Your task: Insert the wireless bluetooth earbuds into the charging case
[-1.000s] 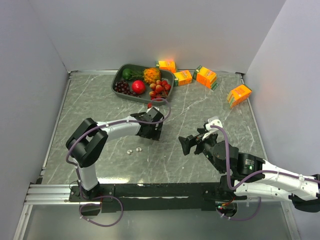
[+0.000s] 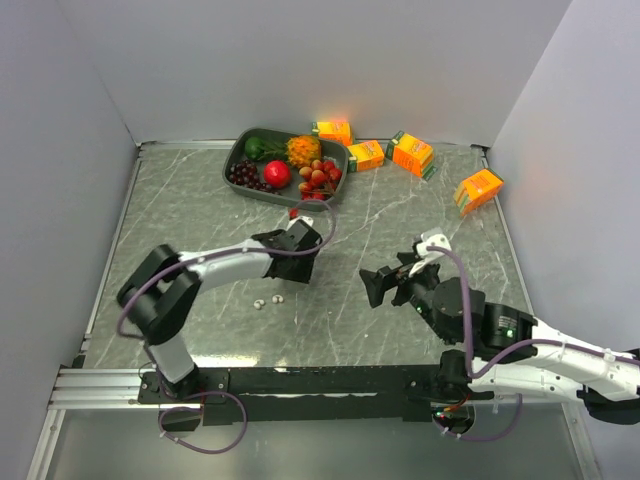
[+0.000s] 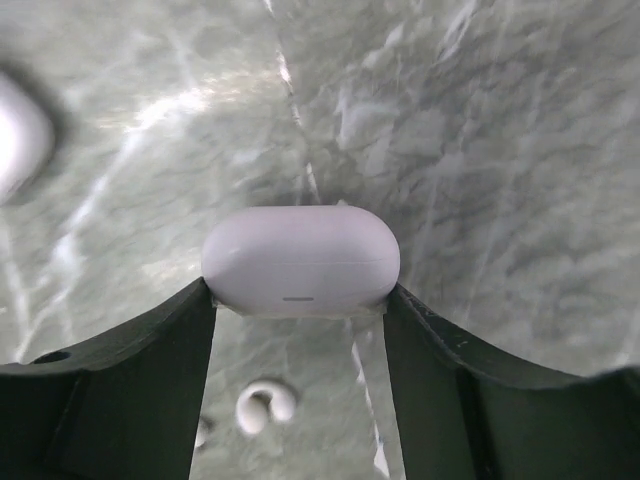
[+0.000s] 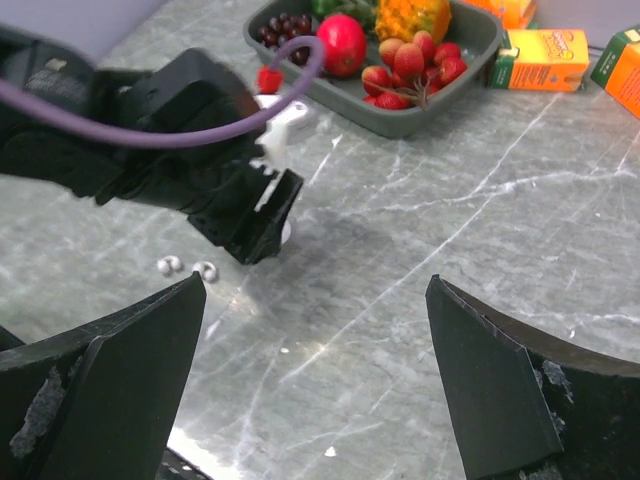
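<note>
A white charging case (image 3: pixel 300 250) sits between the fingertips of my left gripper, which appears closed on its sides, above the marble table. In the top view that gripper (image 2: pixel 298 270) is left of centre. Two white earbuds (image 2: pixel 259 304) lie on the table just in front of it, also visible in the right wrist view. My right gripper (image 2: pixel 385 290) hangs open and empty at the right of the table.
A grey tray (image 2: pixel 232 175) of fruit stands at the back, with several orange boxes (image 2: pixel 410 153) to its right. The table's middle and left side (image 2: pixel 170 250) are otherwise clear.
My left arm has shifted slightly left and toward the front, and is blurred with motion. The right arm looks almost unchanged.
</note>
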